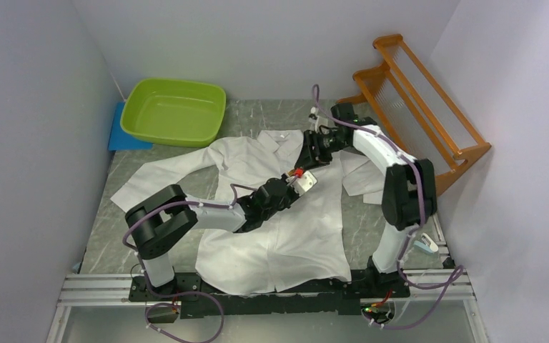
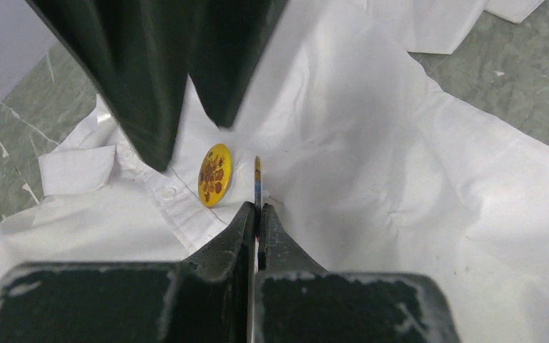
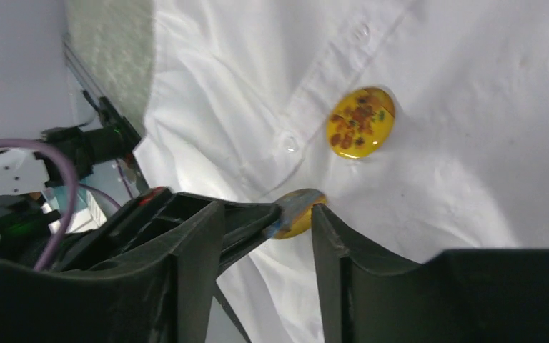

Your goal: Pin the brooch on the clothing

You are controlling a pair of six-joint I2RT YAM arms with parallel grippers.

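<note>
A round yellow brooch with brown flower marks (image 3: 361, 123) lies flat against the white shirt (image 2: 372, 157), beside its button strip. In the left wrist view, my left gripper is shut on a second, thin brooch (image 2: 258, 180), seen edge-on above the cloth; its yellow face (image 3: 302, 223) shows partly in the right wrist view. My right gripper stands part open, with the held brooch appearing between its fingers there. In the left wrist view, the right fingers (image 2: 221, 107) hang apart from that brooch, up and to the left. Any pin is hidden.
A green basin (image 1: 174, 111) stands at the back left on a blue sheet (image 1: 125, 136). At the right is a wooden rack (image 1: 429, 107). The two grippers are close together over the shirt's upper middle.
</note>
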